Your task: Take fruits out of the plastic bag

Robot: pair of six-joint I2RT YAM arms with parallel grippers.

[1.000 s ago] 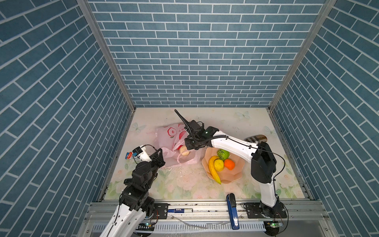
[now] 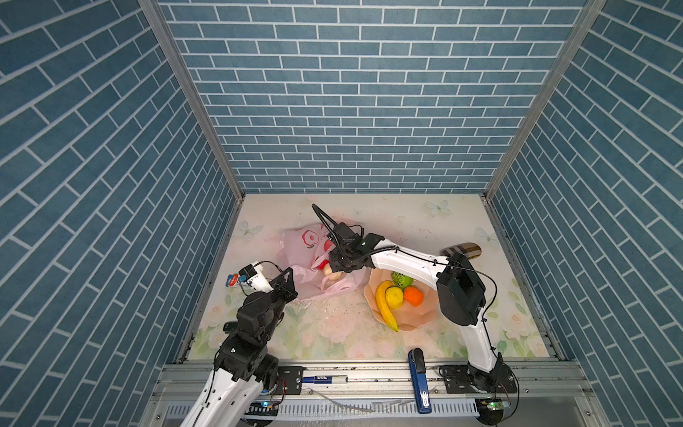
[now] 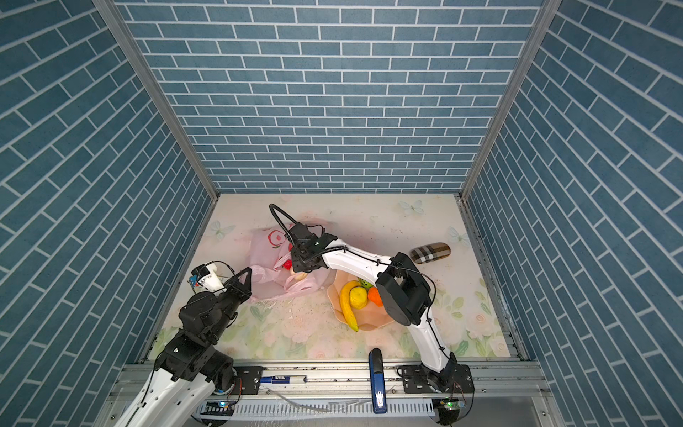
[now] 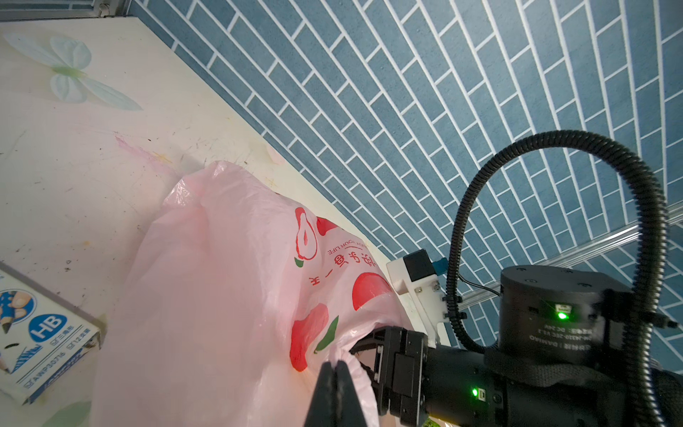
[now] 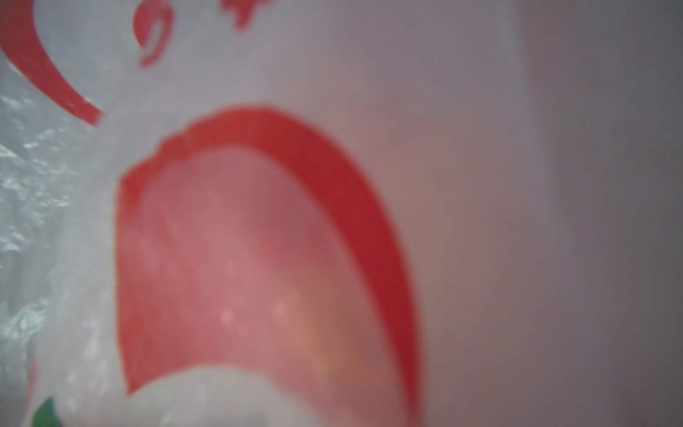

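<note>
A pink plastic bag with red fruit prints lies crumpled left of centre, and a pale peach-coloured fruit shows at its opening beside a bit of red. Over that opening is my right gripper, its fingers hidden by the bag and wrist; pink film with a red print fills the right wrist view. My left gripper is shut at the bag's near left side; whether film is pinched between its fingers cannot be told. A peach-coloured bowl holds a banana, a lemon, an orange and a green fruit.
A pencil box lies to the left of the bag. At the right rear is a brown striped case. A blue stapler and a marker rest on the front rail. The table's back strip is clear.
My right gripper has moved a little left, further over the bag's opening, covering more of the pale fruit. The left arm has stayed put, and the bowl's fruits have not moved.
</note>
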